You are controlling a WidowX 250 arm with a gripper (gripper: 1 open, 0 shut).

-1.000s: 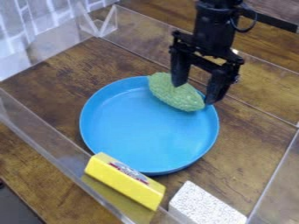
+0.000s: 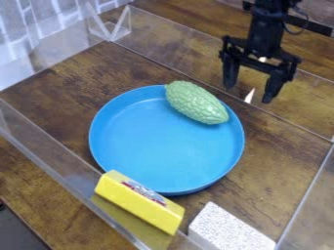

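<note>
My dark gripper (image 2: 252, 74) hangs at the upper right, open, with a small white patch visible between its fingers. A green, bumpy oblong vegetable (image 2: 194, 102) lies on the upper right part of a round blue plate (image 2: 146, 146). The gripper is above and to the right of the vegetable, apart from it.
Clear plastic walls surround the wooden surface (image 2: 65, 88). A yellow block (image 2: 140, 202) with a label and a white block (image 2: 229, 229) sit at the front. The wood left of the plate is free.
My gripper has moved away from over the vegetable, toward the back and right, uncovering it. The vegetable and plate look unmoved.
</note>
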